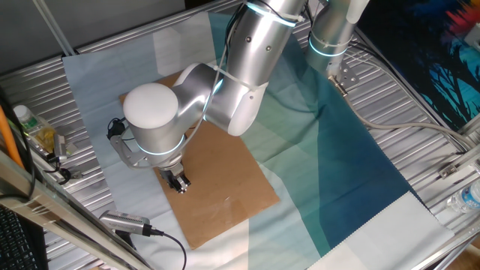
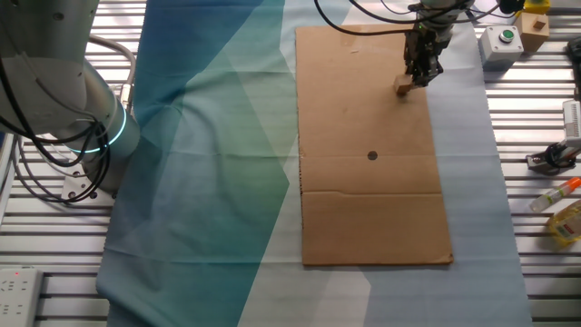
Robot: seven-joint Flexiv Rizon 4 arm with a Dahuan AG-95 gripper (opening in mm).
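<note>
My gripper [image 2: 421, 76] hangs low over the top right part of the brown cardboard sheet [image 2: 363, 232] in exterior view 2. By its dark fingers is a small tan wooden block [image 2: 402, 84]; whether the fingers hold it or only stand against it does not show. From exterior view 1, the gripper [image 1: 181, 186] points down at the cardboard [image 1: 225, 184] near its left edge, and no block can be made out there. The fingers are too small and dark to read as open or shut.
A dark round spot [image 2: 372, 155] marks the cardboard, which is otherwise bare. Off the cloth to the right are a box with a green button [image 2: 501, 42] and a yellow bottle [image 2: 566, 223]. Exterior view 1 shows a silver cylindrical device [image 1: 126, 222] at the cloth's edge.
</note>
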